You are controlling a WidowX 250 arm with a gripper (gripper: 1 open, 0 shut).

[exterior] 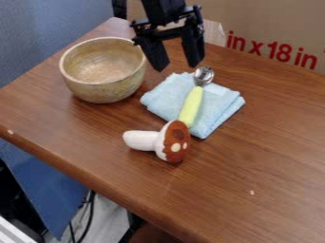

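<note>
My black gripper (177,55) hangs at the top centre, above and behind a folded light-blue cloth (169,95), its two fingers apart with nothing visible between them. A spoon with a pale yellow handle (192,106) and metal head lies on the cloth. A wooden bowl (102,84) stands to the left. A toy mushroom (159,140), white with a brown spotted cap, lies in front of the cloth.
The wooden table (241,190) is clear at the right and front. A cardboard box (273,33) with red print stands along the back. The table's left edge drops to the floor.
</note>
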